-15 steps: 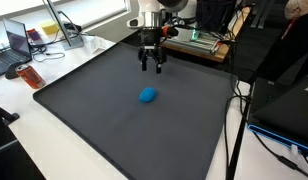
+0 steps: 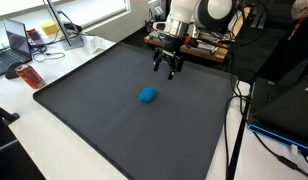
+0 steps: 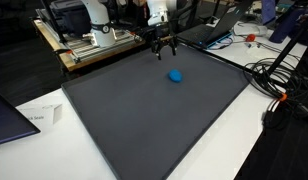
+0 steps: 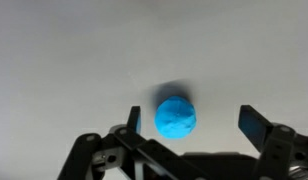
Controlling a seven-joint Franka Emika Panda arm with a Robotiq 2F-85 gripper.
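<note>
A small, roundish blue object point(image 2: 147, 95) rests on the dark grey tabletop point(image 2: 104, 118). It also shows in the second exterior view as a blue lump point(image 3: 175, 75). In the first exterior view my gripper point(image 2: 166, 69) is beyond the object and a little to its right, apart from it. The wrist view looks down with the two black fingers point(image 4: 256, 127) spread wide. Between them lies the blue object point(image 4: 176, 118), nearer the left finger, which hides none of it. Nothing is held.
An orange-red can point(image 2: 31, 77) stands past the table's left end, near a laptop point(image 2: 18, 38). Black cables point(image 3: 282, 92) run beside the table in the second exterior view. Most of the tabletop is bare.
In the first exterior view my gripper has shifted right and slightly toward the camera over the last second. The blue object has stayed in place.
</note>
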